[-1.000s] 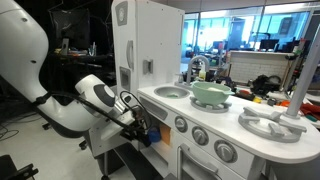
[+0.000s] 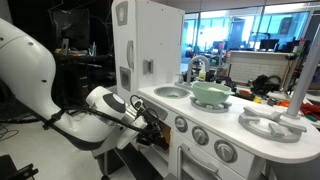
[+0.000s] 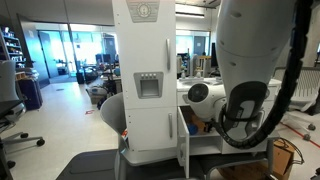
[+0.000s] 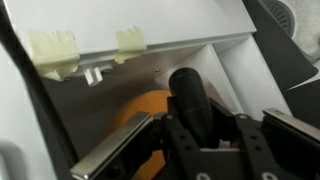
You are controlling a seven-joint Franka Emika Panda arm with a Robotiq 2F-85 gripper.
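Observation:
A dark cylindrical object (image 4: 190,92) with a rounded end stands between the fingers of my gripper in the wrist view, and the gripper is shut on it. Its upper end points into the open cabinet compartment of the toy kitchen. From exterior view 1, my gripper (image 2: 158,130) is at the opening below the sink, largely hidden by the arm. The held object cannot be made out there. Inside the compartment an orange round surface (image 4: 148,112) shows behind the object.
The white cabinet edge (image 4: 100,22) with tape pieces runs close above the gripper. A tall white fridge unit (image 2: 148,50) stands beside the opening. On the counter are the sink (image 2: 172,91), a green pot (image 2: 211,94) and a stove grate (image 2: 272,123).
The arm has moved slightly rightward and toward the cabinet. A blue object at the gripper, visible a second ago, is now hidden in exterior view 1.

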